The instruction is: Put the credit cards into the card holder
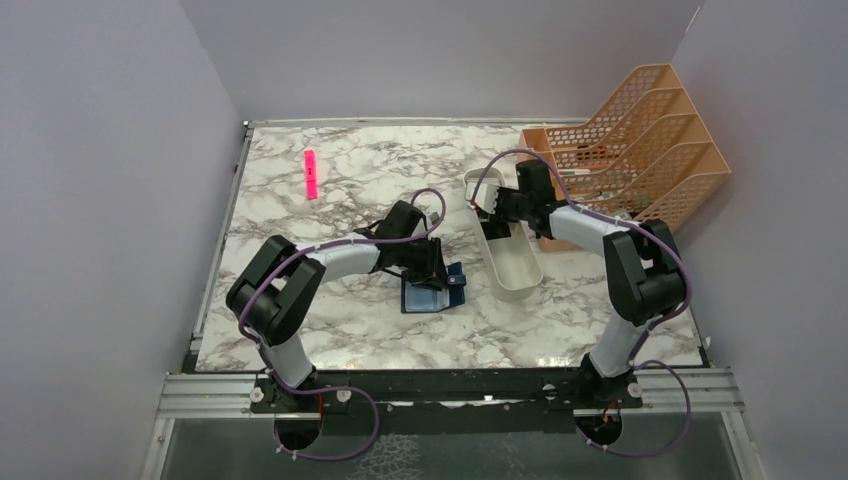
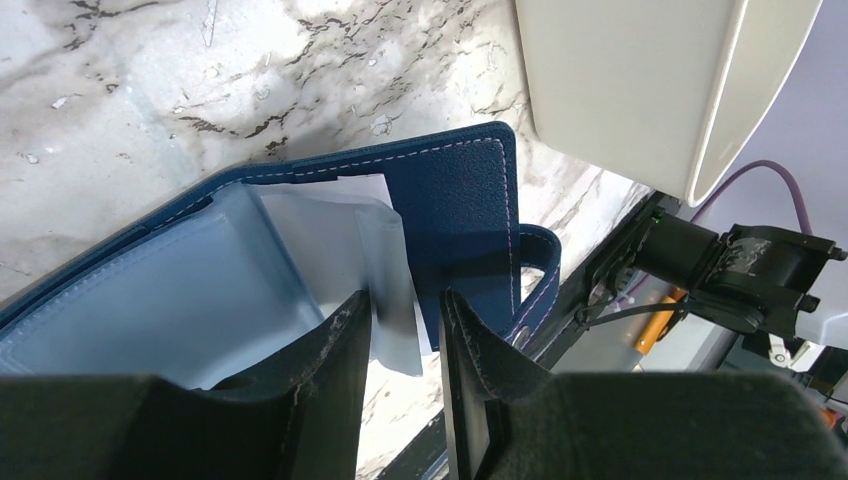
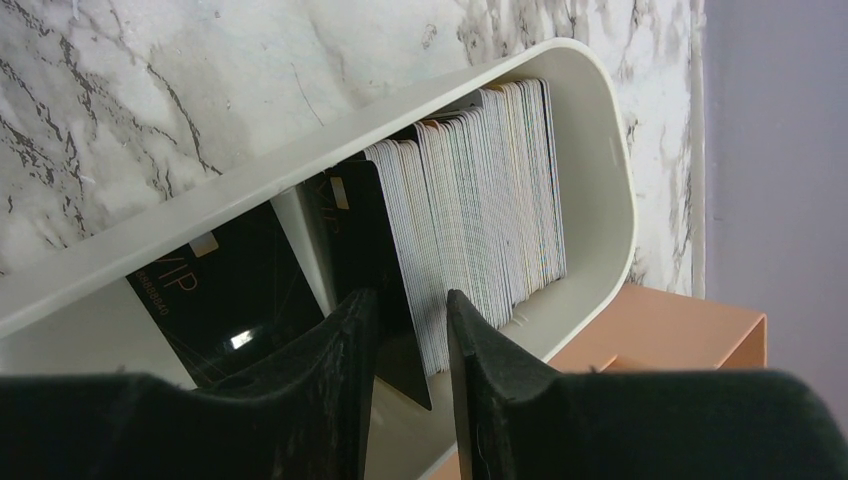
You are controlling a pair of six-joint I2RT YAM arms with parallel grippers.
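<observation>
A blue card holder (image 2: pixel 459 219) with clear sleeves lies on the marble table; my left gripper is over it, fingertips part open beside an upturned sleeve edge. A long white box (image 1: pixel 515 271) holds a stack of white-edged cards (image 3: pixel 478 205) and black VIP cards (image 3: pixel 220 290), one lying flat, one leaning on the stack. My right gripper is inside the box, fingertips part open at the leaning black card's lower part; whether they touch it I cannot tell.
An orange slotted rack (image 1: pixel 660 150) stands at the back right, behind the box. A pink strip (image 1: pixel 311 174) lies at the upper left. The left half of the table is mostly clear.
</observation>
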